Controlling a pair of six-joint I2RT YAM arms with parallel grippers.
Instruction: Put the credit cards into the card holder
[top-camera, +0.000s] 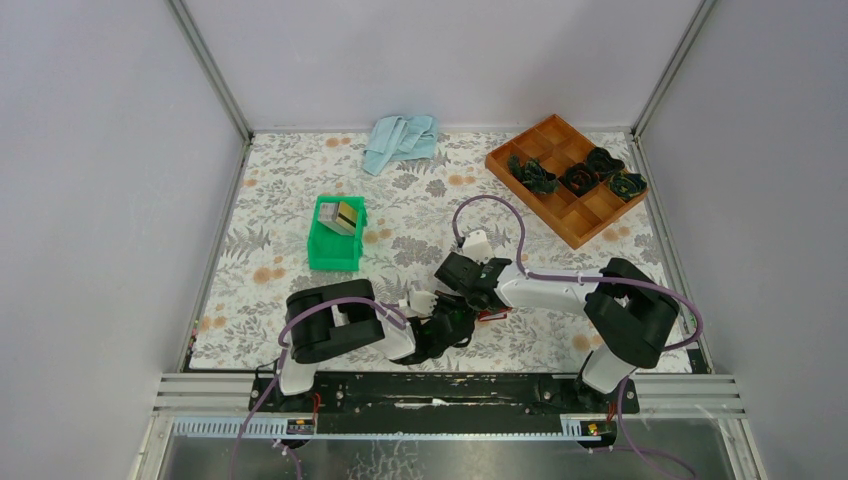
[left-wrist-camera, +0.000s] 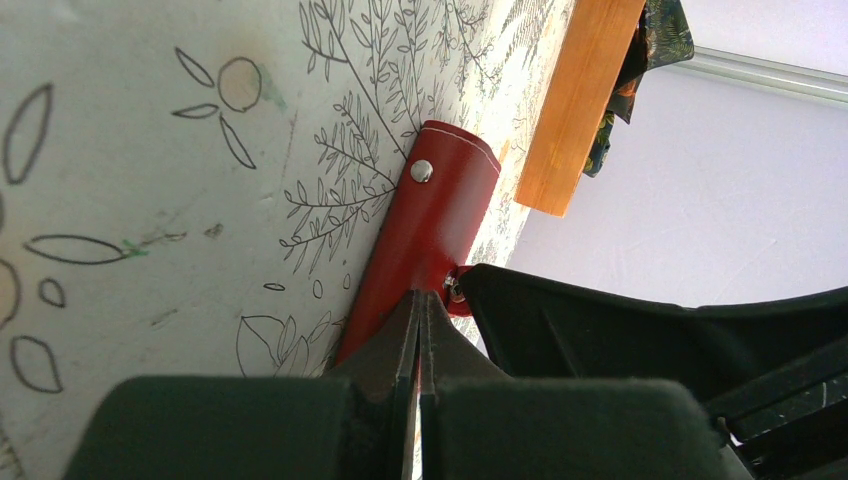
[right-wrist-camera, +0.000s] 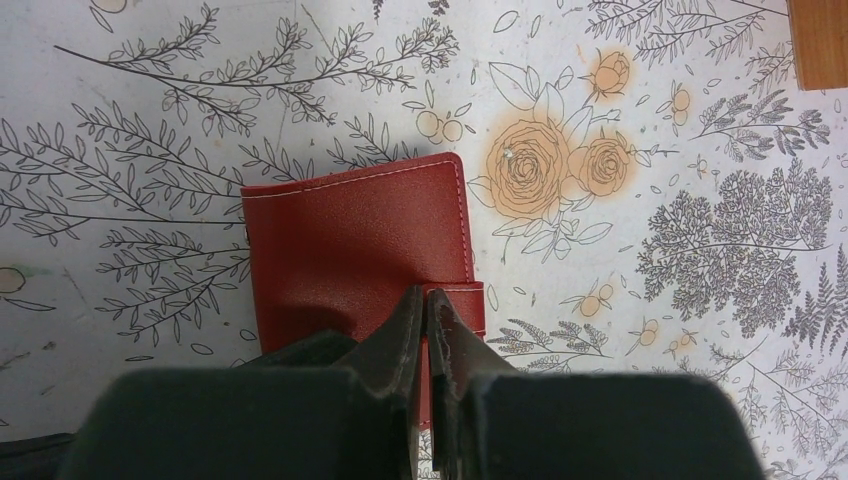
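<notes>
A red leather card holder (right-wrist-camera: 350, 230) lies on the floral table under both grippers, mostly hidden by the arms in the top view (top-camera: 495, 315). In the left wrist view it shows as a rolled red edge (left-wrist-camera: 440, 200) with a silver snap; my left gripper is shut at it, with nothing clear between its fingers. My right gripper is shut on the holder's strap at its right side. I cannot make out any credit cards.
A green bin (top-camera: 330, 250) with boxes stands at left, a blue cloth (top-camera: 395, 140) at the back, and a wooden compartment tray (top-camera: 575, 225) with dark crumpled items at back right. The middle back of the table is clear.
</notes>
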